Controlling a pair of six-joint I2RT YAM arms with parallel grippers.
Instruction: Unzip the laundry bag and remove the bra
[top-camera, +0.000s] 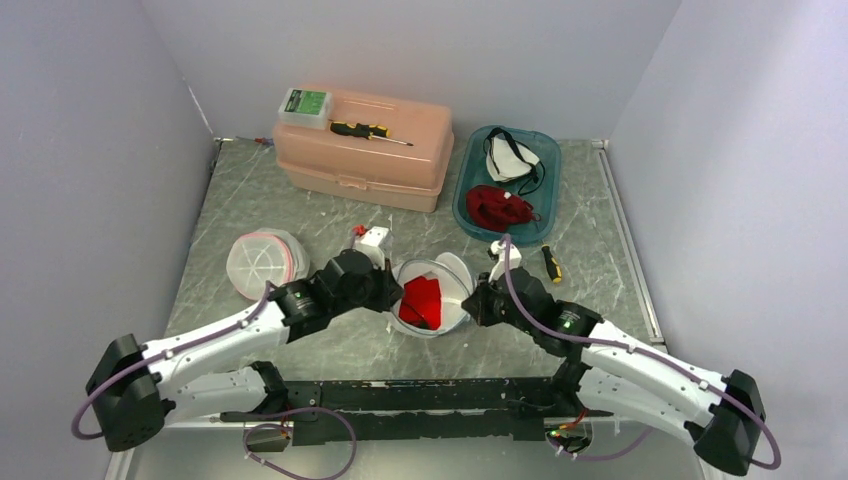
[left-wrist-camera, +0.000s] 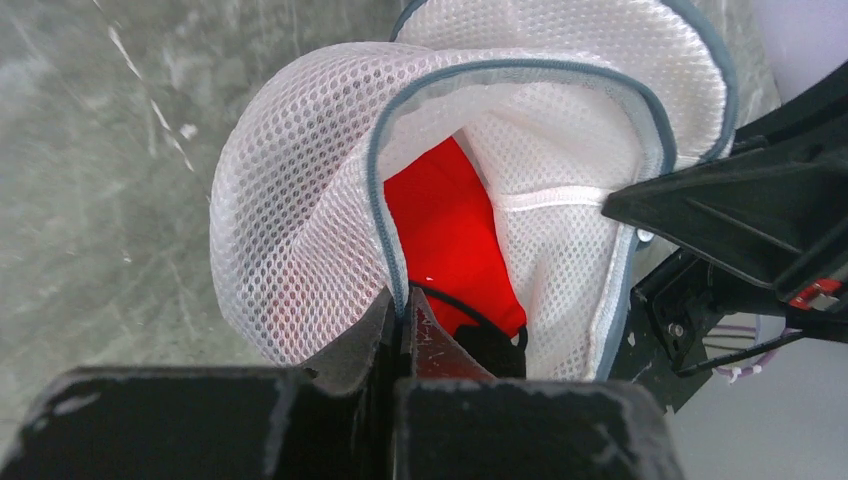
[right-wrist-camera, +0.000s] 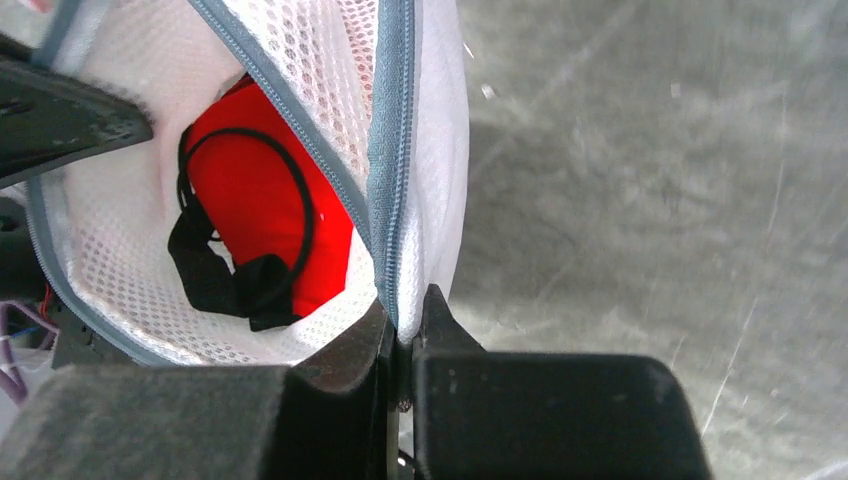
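The white mesh laundry bag (top-camera: 454, 291) stands unzipped on the table between my two arms, its grey-trimmed mouth spread wide. Inside lies a red bra (top-camera: 421, 302) with black straps (right-wrist-camera: 228, 278). My left gripper is shut on the left edge of the bag's mouth, with the grey trim running between its fingers. On the opposite side, my right gripper is shut on the zippered edge. Neither gripper touches the bra. Part of the bra is hidden by the bag's mesh wall.
Behind the bag stand a pink toolbox (top-camera: 365, 150) with a screwdriver (top-camera: 368, 132) on it and a teal basket (top-camera: 462, 198) holding a white bra and a dark red one. Another mesh bag (top-camera: 262, 264) lies at left. A yellow-black tool (top-camera: 552, 264) is at right.
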